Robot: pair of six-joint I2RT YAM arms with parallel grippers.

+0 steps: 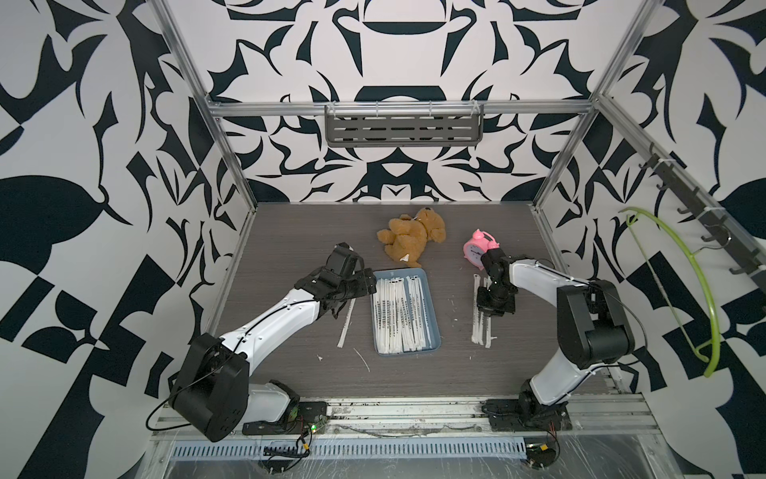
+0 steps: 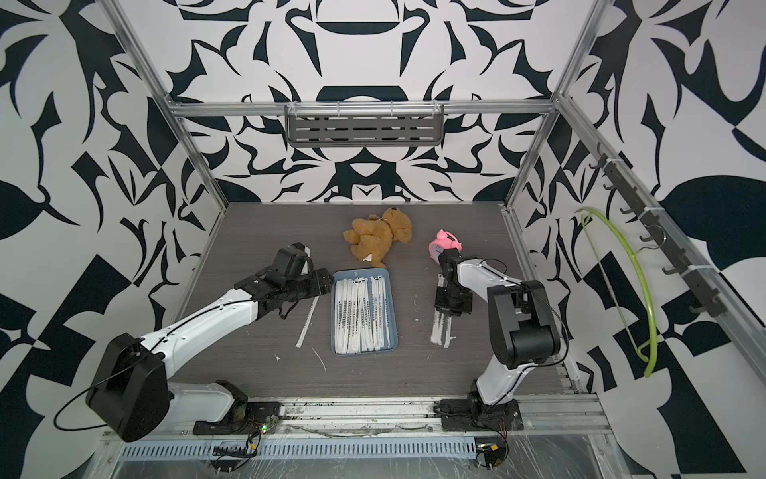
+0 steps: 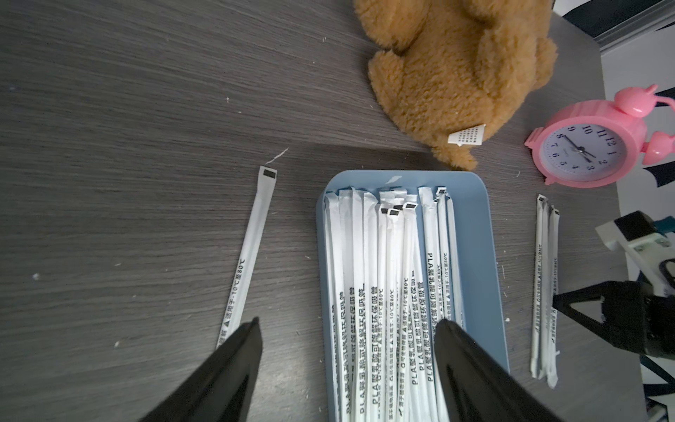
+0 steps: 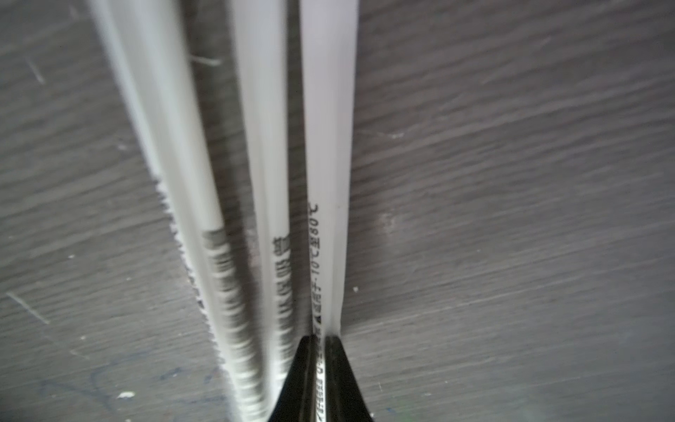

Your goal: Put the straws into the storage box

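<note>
The blue storage box (image 3: 485,267) holds many white wrapped straws (image 3: 379,295). A loose straw (image 3: 246,253) lies left of it. Several more straws (image 4: 327,140) lie on the table right of the box, with my right gripper low over them, its fingertips close together at the rightmost one; whether it is open or shut on that straw is unclear. My left gripper is open above the box's left side and the loose straw, with no straw held between its blurred fingers.
A brown plush toy (image 1: 407,239) lies behind the box, and a pink alarm clock (image 3: 583,147) stands at the back right. The table (image 1: 279,247) is clear at the back left.
</note>
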